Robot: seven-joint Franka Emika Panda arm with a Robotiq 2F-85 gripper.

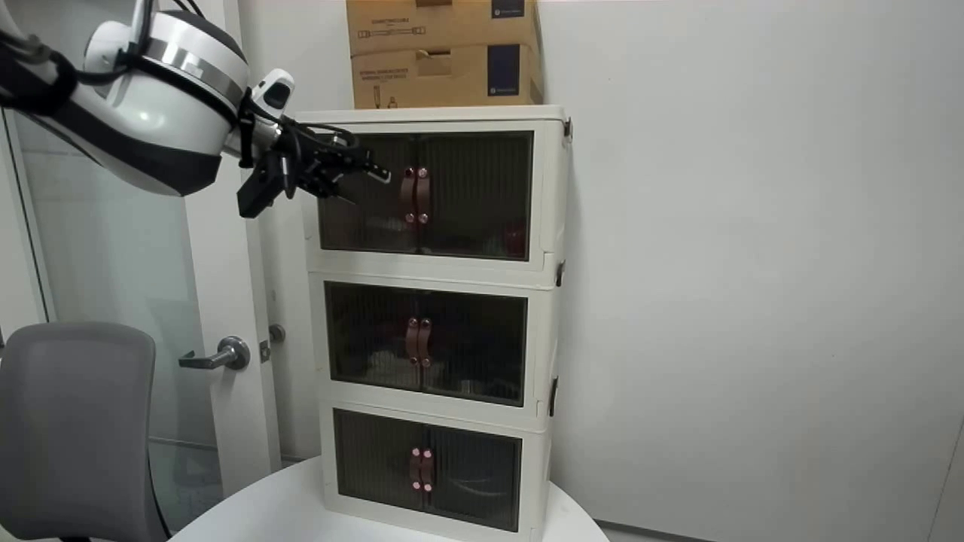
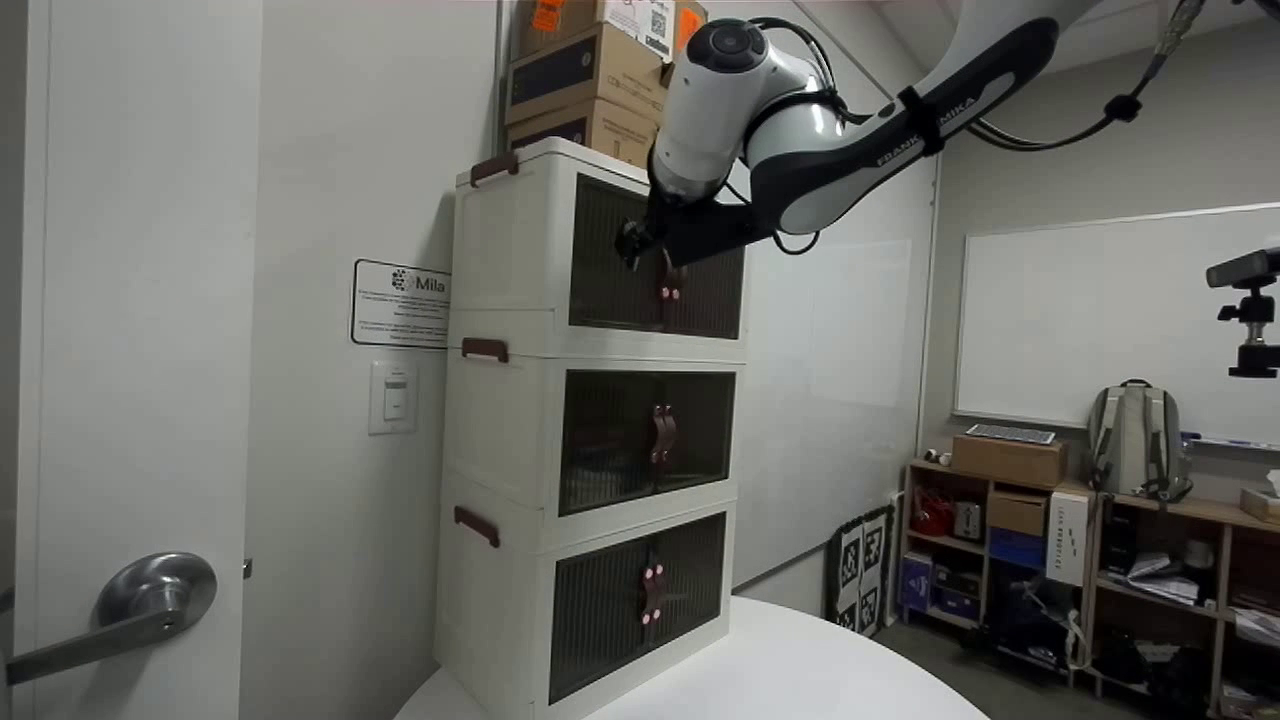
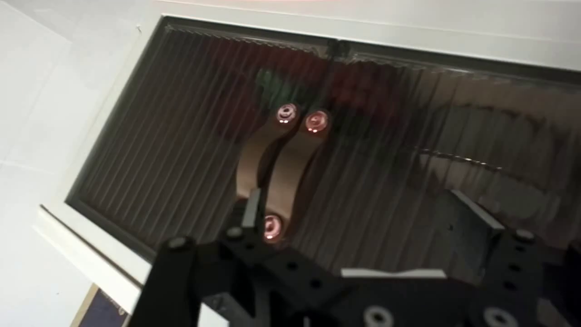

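Note:
A white cabinet (image 1: 551, 194) of three stacked units stands with its dark ribbed doors closed. Two brown strap handles with pink studs, the first strap (image 3: 250, 163) and the second strap (image 3: 286, 171), sit side by side at the middle of the top unit's doors. My gripper (image 1: 366, 185) is in front of the top doors, left of those straps in exterior view 1. In the wrist view its fingers are wide apart with nothing held. One of its fingers (image 3: 252, 208) overlaps the straps' lower ends in the image; contact cannot be judged. Reddish and green shapes show dimly behind the doors.
Cardboard boxes (image 1: 443, 77) are stacked on the cabinet. It rests on a round white table (image 2: 828, 672). A room door with a lever handle (image 1: 217, 354) and a grey chair (image 1: 77, 424) are at the left. Open space lies right of the cabinet.

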